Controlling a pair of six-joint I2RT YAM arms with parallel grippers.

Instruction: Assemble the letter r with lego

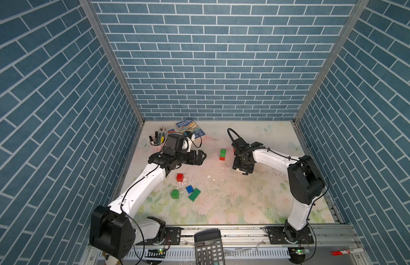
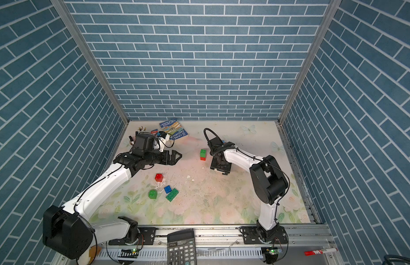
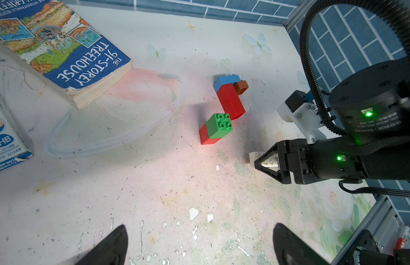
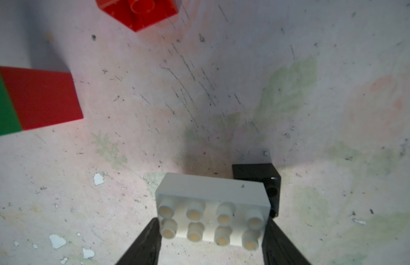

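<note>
A white brick (image 4: 213, 190) with studs lies lengthwise between the fingers of my right gripper. The fingertips are at or very near both its ends; whether they grip it is not clear. A black brick (image 4: 258, 172) sits beside its right end. In the left wrist view, a green brick (image 3: 219, 125) sits against a red brick (image 3: 206, 136). Behind them, a long red brick (image 3: 230, 101) adjoins a blue brick (image 3: 226, 81) and a brown brick (image 3: 241, 87). My left gripper hangs open and empty above the table.
Loose red (image 1: 180, 177), blue (image 1: 190, 189) and green bricks (image 1: 175, 194) lie at the front left, with a long green brick (image 1: 194, 194). A book (image 3: 59, 44) and a pen holder (image 1: 156, 139) stand at the back left. The front centre is clear.
</note>
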